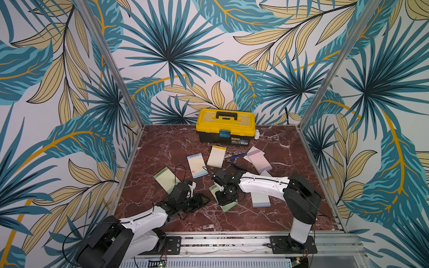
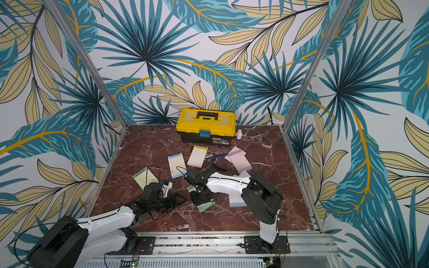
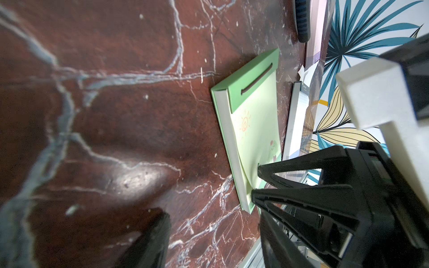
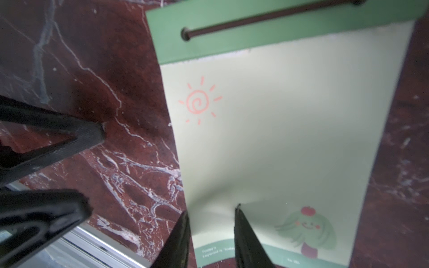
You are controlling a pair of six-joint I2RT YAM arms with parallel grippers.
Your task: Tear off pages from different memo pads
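Note:
A green-bound memo pad lies on the red marble table, filling much of the right wrist view point(image 4: 277, 125), with a sun print and a slight lifted ripple near its lower edge. My right gripper is over that pad's lower left, its fingertips apart, one at the side edge and one on the top page. My left gripper point(image 1: 201, 201) hangs low just left of that pad; in its wrist view its blurred fingers stand apart over bare table. Other pads lie around: green point(image 1: 165, 178), blue-topped point(image 1: 196, 164), yellow-topped point(image 1: 216, 156), pink point(image 1: 258, 160), grey-white point(image 1: 260, 200).
A yellow toolbox point(image 1: 225, 125) stands at the back, a small white object point(image 1: 257, 134) beside it. Blue-handled pliers point(image 1: 236, 158) lie between the pads. The right arm covers part of the middle. Bare table point(image 1: 147, 147) shows at the back left.

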